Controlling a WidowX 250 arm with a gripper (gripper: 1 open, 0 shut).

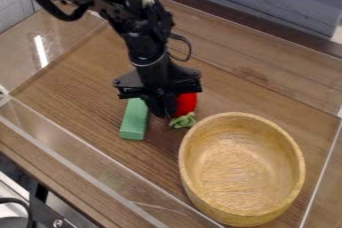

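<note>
The black robot arm reaches down from the upper left, its gripper [163, 102] low over the table among the objects. Just right of it, partly hidden by the gripper, is a red object [189, 102] with a green leafy part [183, 120] toward the front, like a strawberry. A light green block [134, 121] lies just left of and in front of the gripper. The fingertips are dark and overlap the objects, so their opening and whether they touch anything cannot be made out.
A large yellow bowl [242, 167] fills the front right. The wooden table [67, 122] is clear at left and at back right, with a pale wall [267, 7] behind and a dark cable at the front left corner.
</note>
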